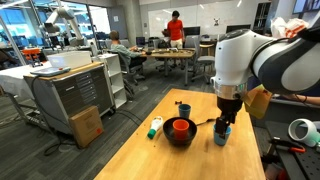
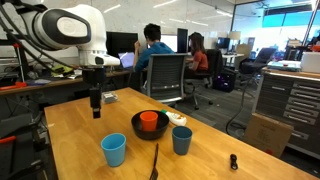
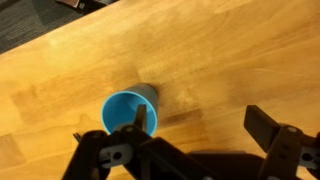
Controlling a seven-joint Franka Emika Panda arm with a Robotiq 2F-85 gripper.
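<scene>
My gripper is open with nothing between its fingers, and it points down over the wooden table. In the wrist view the light blue cup (image 3: 128, 110) stands upright, its empty inside showing, close to the left finger and off to the left of the gap. The second exterior view has this cup (image 2: 115, 151) on the table in front of the gripper (image 2: 94, 108), which is higher up. A red cup (image 2: 149, 122) sits in a black bowl (image 2: 134, 126). Near the bowl stands a darker blue cup (image 2: 181, 141).
A dark spoon (image 2: 154, 163) lies between the two blue cups. Behind the bowl lies a white and green bottle (image 1: 155, 127). A small black object (image 2: 233, 161) rests toward the table's far end. The table between has bare room.
</scene>
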